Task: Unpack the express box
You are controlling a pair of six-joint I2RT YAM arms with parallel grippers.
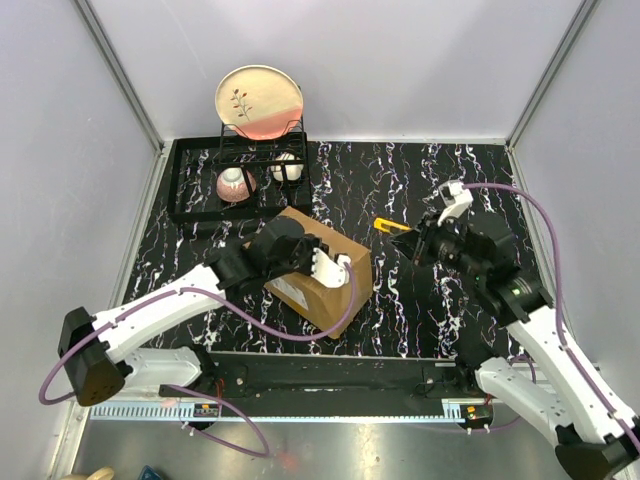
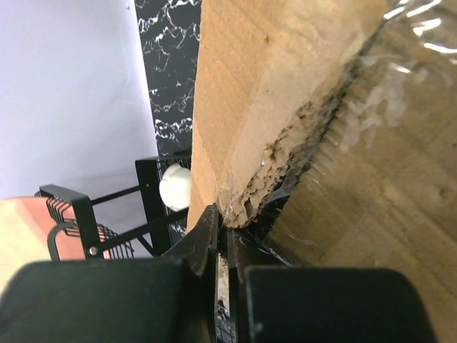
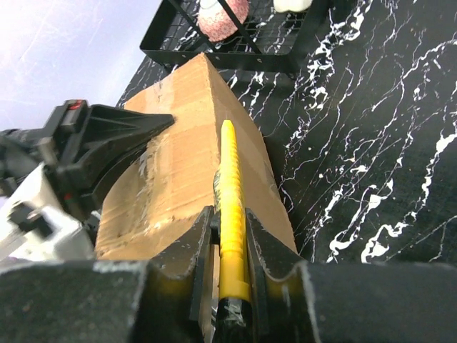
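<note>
The brown cardboard box (image 1: 350,252) stands tilted in the middle of the counter in the top view. A ragged cut runs along its taped seam (image 2: 285,153) in the left wrist view. My left gripper is shut on the torn cardboard edge of the box at one end of that cut. To the right of the box, my right gripper is shut on a yellow utility knife (image 3: 230,179). The knife is clear of the box in the top view. What lies inside the box is hidden.
A black dish rack (image 1: 190,190) stands at the back left, with a pink bowl (image 1: 235,185), a white cup (image 1: 287,168) and a large plate (image 1: 258,100). Right of the box, the black marbled counter (image 1: 400,310) is bare. Walls enclose the back and sides.
</note>
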